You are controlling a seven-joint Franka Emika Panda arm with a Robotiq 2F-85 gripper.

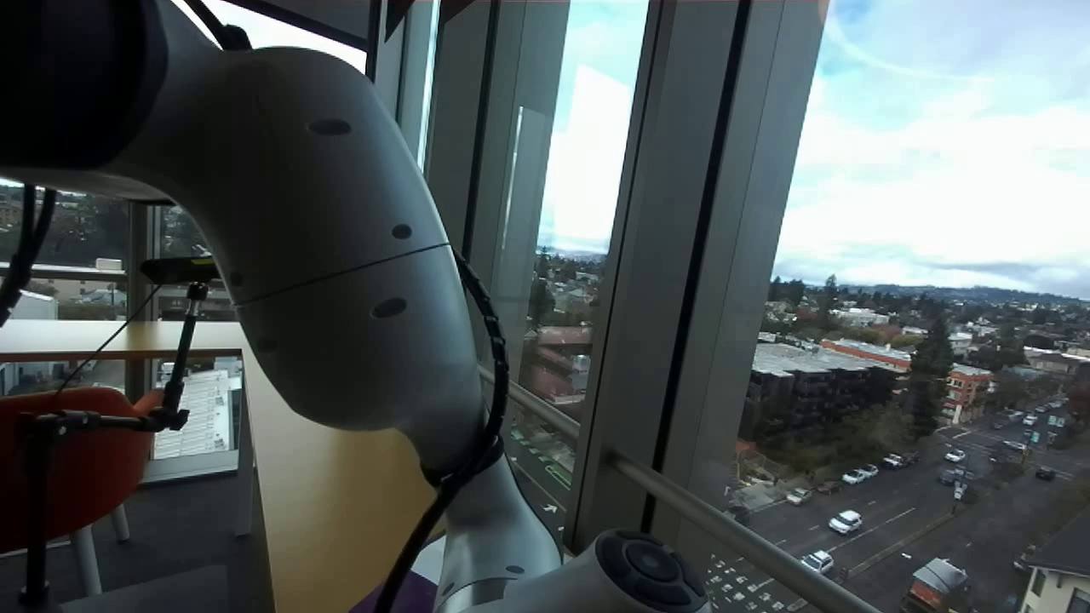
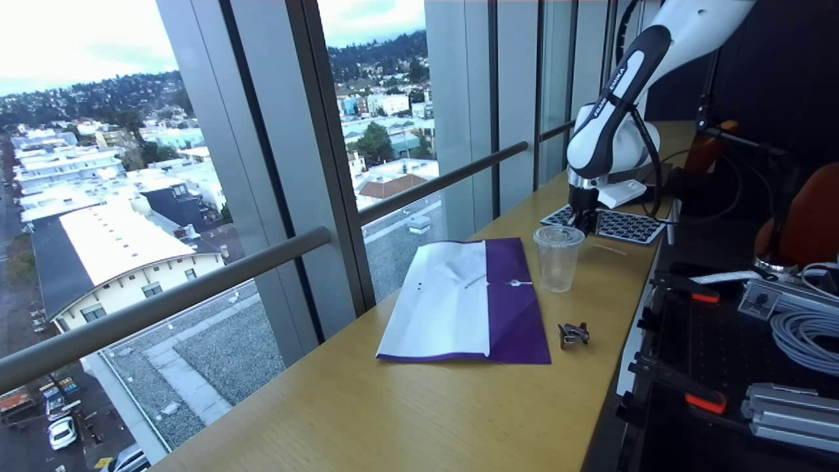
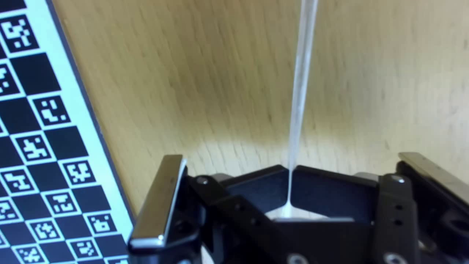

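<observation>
A thin, clear straw (image 3: 299,88) runs down the wrist view from the top edge to my gripper. The black fingers (image 3: 336,191) meet with the straw narrowly pinched between them. Exterior view 2 has the gripper (image 2: 583,223) low over the far part of the table, behind a clear plastic cup (image 2: 558,263) that stands upright and partly overlaps it. A faint pale line, apparently the straw (image 2: 607,248), shows to the right of the cup. In exterior view 1 only the arm (image 1: 347,204) is visible; the gripper is out of frame.
A black-and-white patterned board (image 2: 629,227) lies beside the gripper. Nearer are a purple folder (image 2: 515,314) with white sheets and a small metal clip (image 2: 574,334). The table front (image 2: 440,417) is bare. Windows with a rail (image 2: 440,185) bound the left side.
</observation>
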